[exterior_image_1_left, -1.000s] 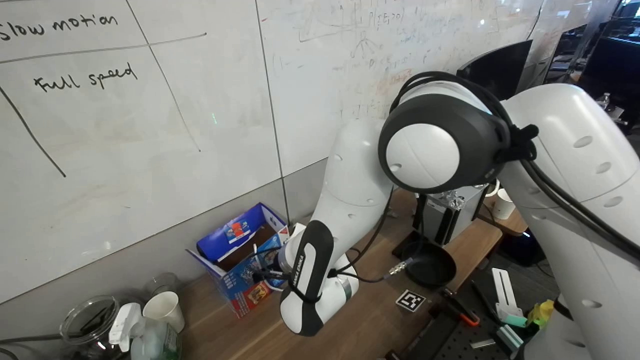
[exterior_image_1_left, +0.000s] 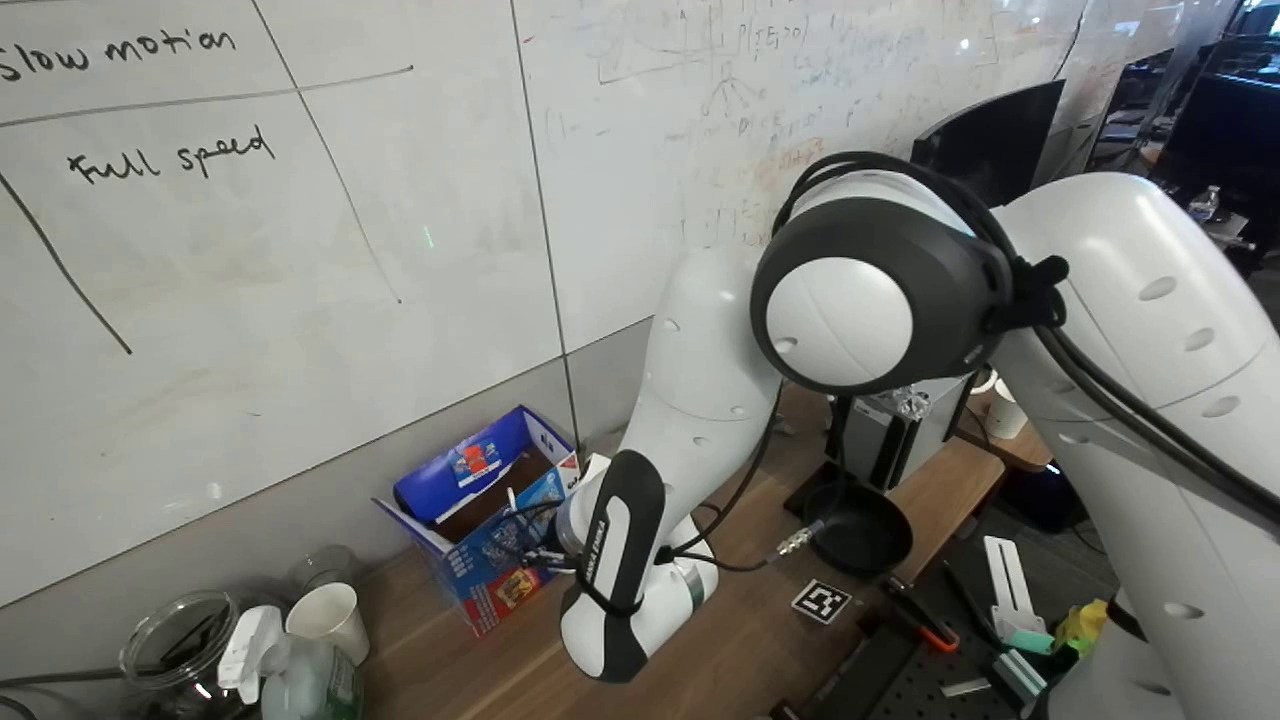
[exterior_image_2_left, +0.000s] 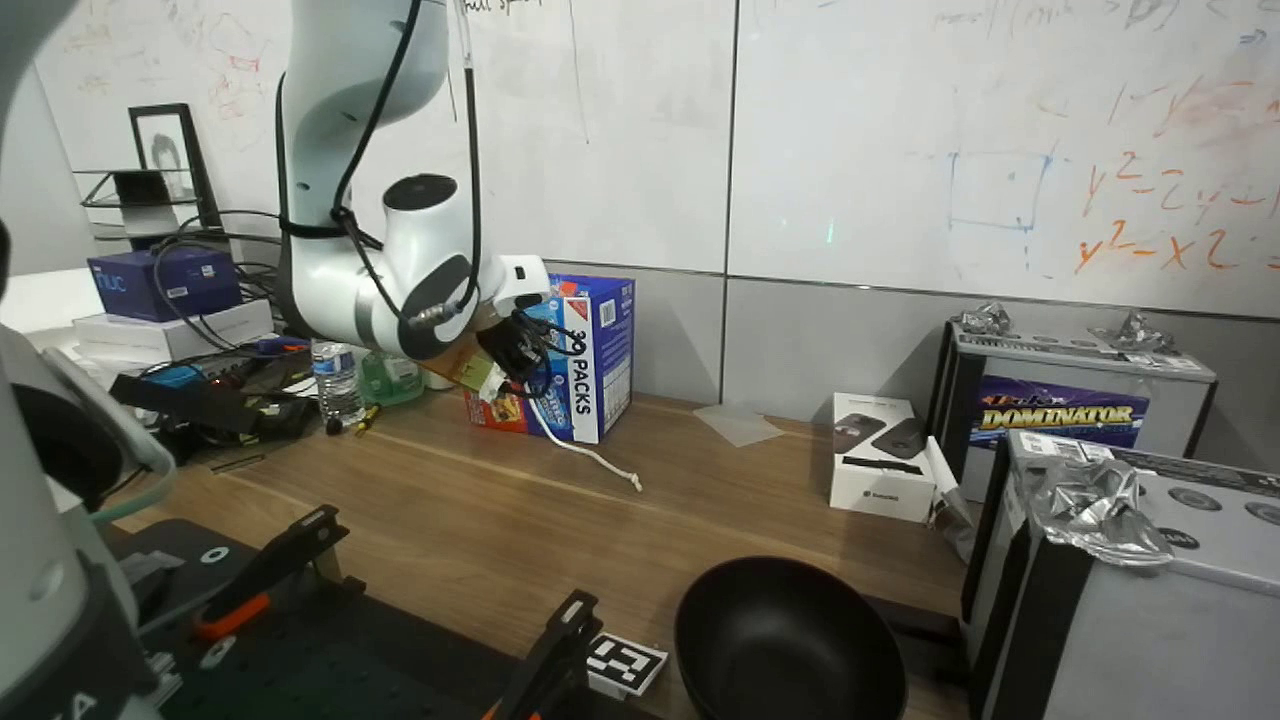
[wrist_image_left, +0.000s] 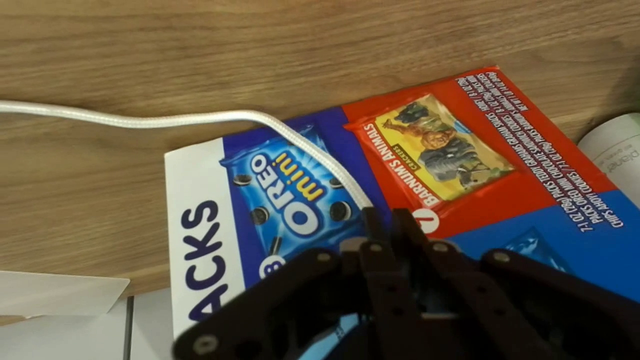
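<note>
A white braided cord (wrist_image_left: 150, 122) runs from the left side of the wrist view, across the front of a blue and red snack box (wrist_image_left: 384, 180), to the fingertips of my gripper. The dark fingers stand close together with a narrow gap; whether they grip the cord cannot be made out. In exterior view 2 the cord (exterior_image_2_left: 579, 449) trails from below the gripper (exterior_image_2_left: 516, 382) down to the right, its knotted end low over the table. The gripper is beside the front of the box (exterior_image_2_left: 584, 360). From exterior view 1, the box (exterior_image_1_left: 498, 576) has its top open.
A black bowl (exterior_image_2_left: 786, 642), a small white box (exterior_image_2_left: 882, 456) and grey metal cases (exterior_image_2_left: 1200, 528) occupy the right side. A water bottle (exterior_image_2_left: 337, 384) and clutter stand left. Paper cup (exterior_image_1_left: 329, 620) and jar (exterior_image_1_left: 180, 648) are near the box. Mid-table is clear.
The arm's wrist has tipped slightly and sits a little lower in exterior view 1. The cord's visible part near the gripper has shifted. The box has stayed put.
</note>
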